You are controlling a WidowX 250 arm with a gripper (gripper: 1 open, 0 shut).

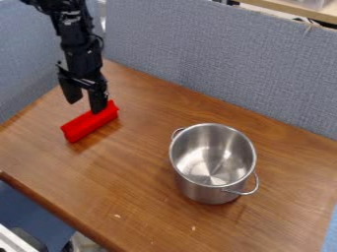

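My black gripper point(85, 96) hangs over the left part of the wooden table point(145, 212), its fingers spread apart just above a red oblong block point(82, 125) that lies diagonally on the wood. The gripper is open; whether a fingertip touches the block I cannot tell. A steel pot point(211, 157) with two side handles stands upright at the right, empty.
Grey padded panels point(224, 59) border the table at the back and left. The middle and front of the table are clear between the block and the pot.
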